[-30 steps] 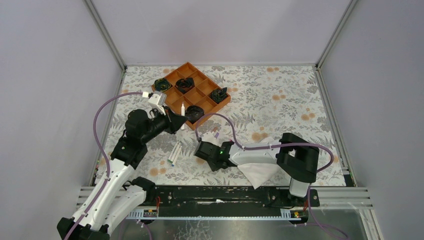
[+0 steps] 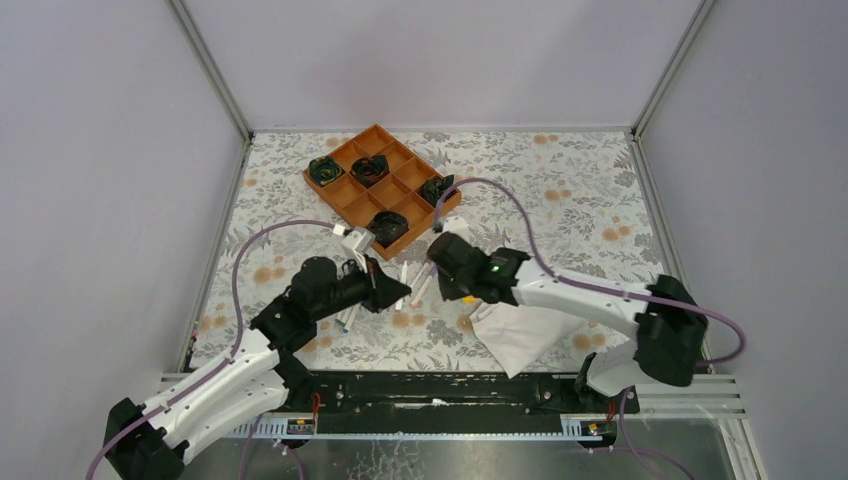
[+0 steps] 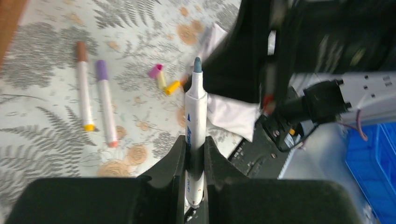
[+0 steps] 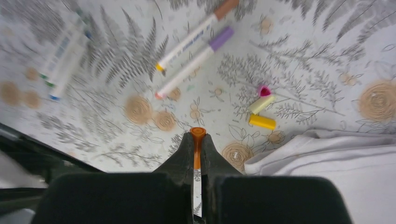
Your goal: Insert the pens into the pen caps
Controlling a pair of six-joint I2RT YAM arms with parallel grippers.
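My left gripper (image 2: 404, 291) is shut on a white pen (image 3: 196, 123), which stands upright with its bare teal tip (image 3: 198, 65) pointing up. My right gripper is shut, and an orange cap (image 4: 197, 134) shows between its fingertips, its open end up. In the top view the two grippers face each other over the middle of the table, a short gap apart. Three loose caps lie on the cloth: pink (image 4: 264, 91), pale yellow (image 4: 261, 104) and yellow (image 4: 262, 122). Near them rest a brown-ended pen (image 4: 189, 43) and a purple-ended pen (image 4: 189, 67).
More white pens (image 4: 65, 56) with green and blue ends lie to the left. A wooden compartment tray (image 2: 350, 205) holding dark bundles stands at the back. A crumpled white cloth (image 2: 525, 335) covers the front right. The back right of the table is free.
The left gripper, holding the pen, has moved right and toward the front, away from the tray. The right gripper has shifted right and slightly toward the back.
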